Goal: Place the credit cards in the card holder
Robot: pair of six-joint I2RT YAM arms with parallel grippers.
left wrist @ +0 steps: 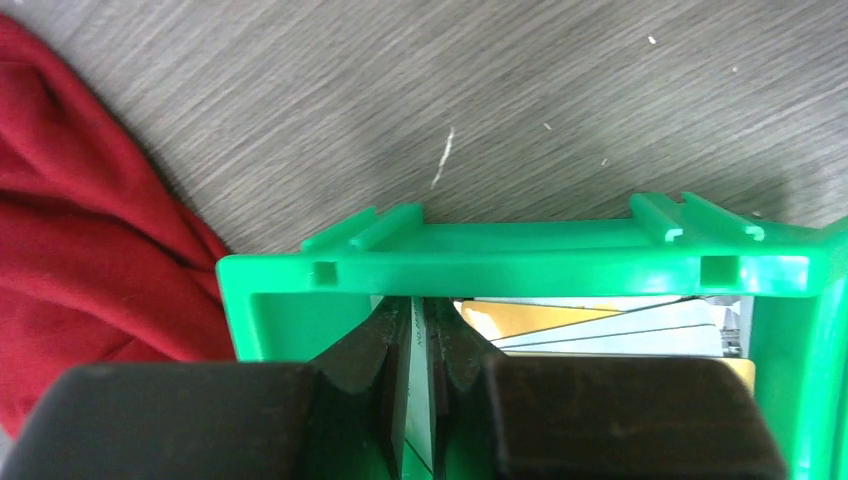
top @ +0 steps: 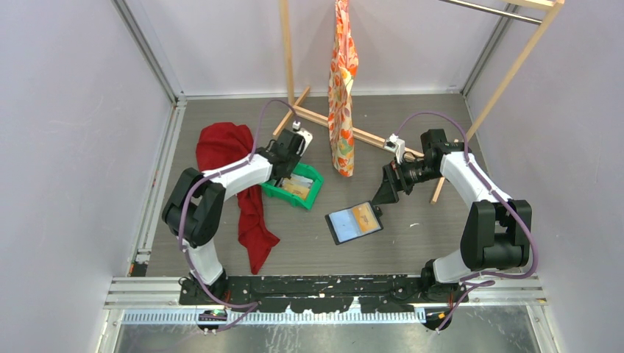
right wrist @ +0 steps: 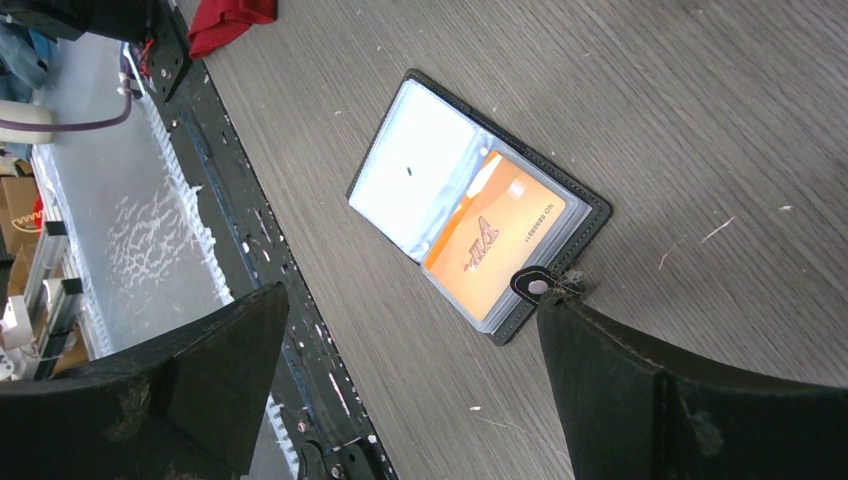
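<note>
In the left wrist view, a green bin [left wrist: 530, 272] holds several thin cards [left wrist: 620, 335], pale and orange, lying loosely over each other. My left gripper reaches into the bin beside them, its fingers close together. A pale strip shows in the narrow gap; whether it is gripped is unclear. The open black card holder [right wrist: 595, 225] lies flat on the table, an orange card [right wrist: 490, 240] in its right sleeve and a clear, pale sleeve [right wrist: 410, 160] on the left. Wide open and empty, my right gripper hovers by the holder's right end.
Red cloth [top: 254, 232] lies left of and under the bin's side. A floral cloth [top: 343, 95] hangs from a wooden rack [top: 368, 137] behind. Bare table separates the bin from the holder, with clear room in front of both.
</note>
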